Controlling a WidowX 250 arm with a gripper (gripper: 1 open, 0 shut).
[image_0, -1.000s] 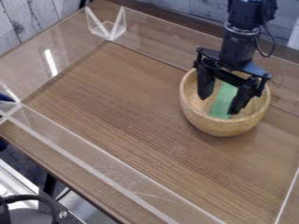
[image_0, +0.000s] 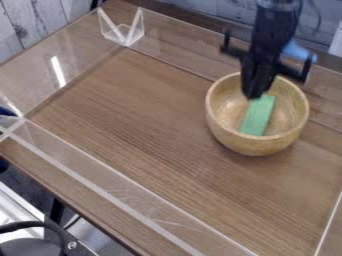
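A wooden bowl (image_0: 230, 130) sits on the right half of the wooden table, holding a green oblong object (image_0: 258, 115). Above and behind the bowl is my black gripper (image_0: 246, 52), raised clear of the green object. Its lower end is blurred, and whether its fingers are open or shut does not show clearly.
The wooden table (image_0: 120, 150) is largely bare on the left and at the front. A clear V-shaped plastic item (image_0: 122, 28) stands at the back left. A grey wall runs along the back right, and black cabling lies at the lower left corner.
My gripper has risen out of the bowl, up and back. The green object remains in the bowl and is now uncovered.
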